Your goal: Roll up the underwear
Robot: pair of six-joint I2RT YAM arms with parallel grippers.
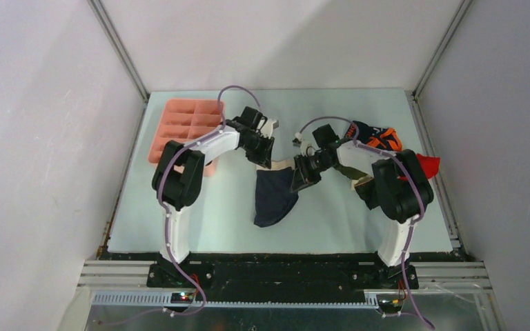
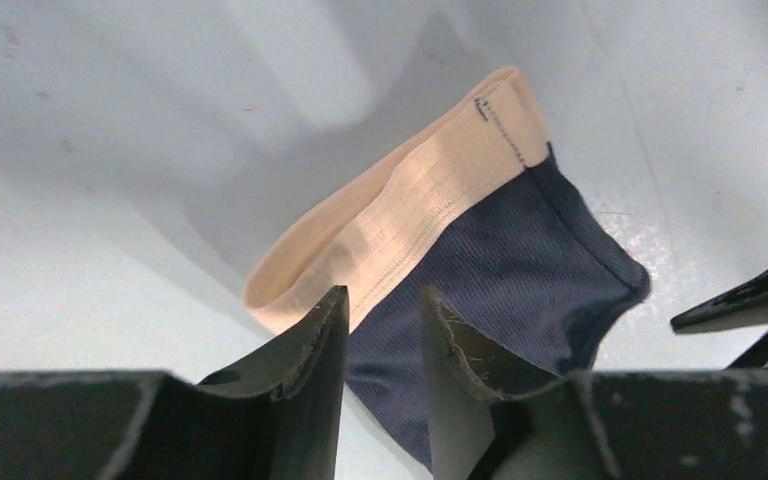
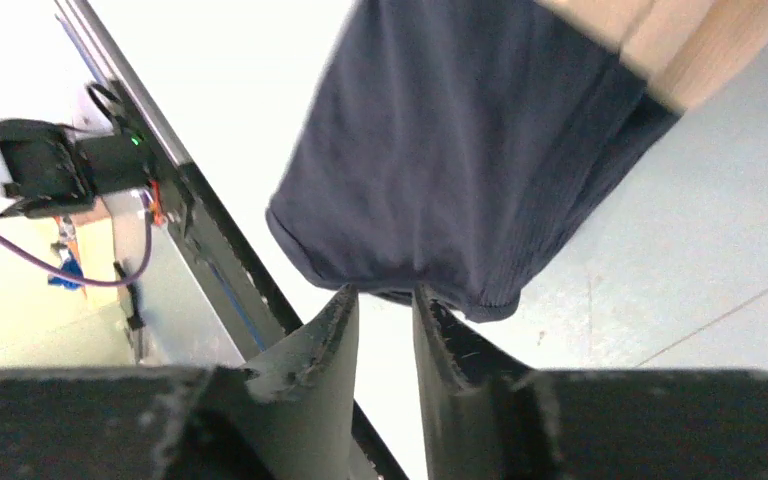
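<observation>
Dark navy underwear (image 1: pixel 272 200) with a beige waistband (image 1: pixel 281 165) lies folded on the table, its waistband toward the back. In the left wrist view the beige band (image 2: pixel 440 170) is doubled over along the top of the navy cloth (image 2: pixel 520 265). Over its left back corner is my left gripper (image 1: pixel 268 164), part open; a narrow gap shows between its fingertips. At the right side of the cloth is my right gripper (image 1: pixel 295 187), also part open. The cloth's lower edge passes beyond its fingertips; nothing appears pinched.
A salmon compartment tray (image 1: pixel 186 124) stands at the back left, partly under the left arm. Several garments, including a black-and-orange one (image 1: pixel 379 136) and a red one (image 1: pixel 426 165), are piled at the right. The table's back middle is clear.
</observation>
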